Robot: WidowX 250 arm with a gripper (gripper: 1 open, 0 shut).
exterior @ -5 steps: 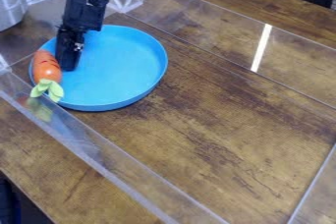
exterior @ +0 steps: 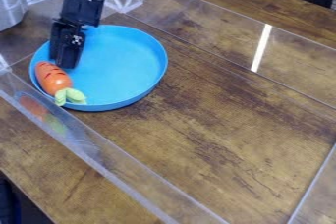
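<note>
A blue plate [exterior: 125, 71] lies on the wooden table at the upper left. An orange toy carrot [exterior: 53, 79] with pale green leaves rests at its left side. My black gripper [exterior: 66, 58] reaches down from the top onto the plate, just above the carrot's upper end; its fingertips are dark and hard to make out.
Clear plastic walls run along the lower left, the top and the right around the area. A white strip [exterior: 262, 46] is at the upper right. The middle and right of the wooden table [exterior: 223, 140] are bare.
The carrot has shifted slightly right and down, further onto the plate. The gripper has moved only slightly.
</note>
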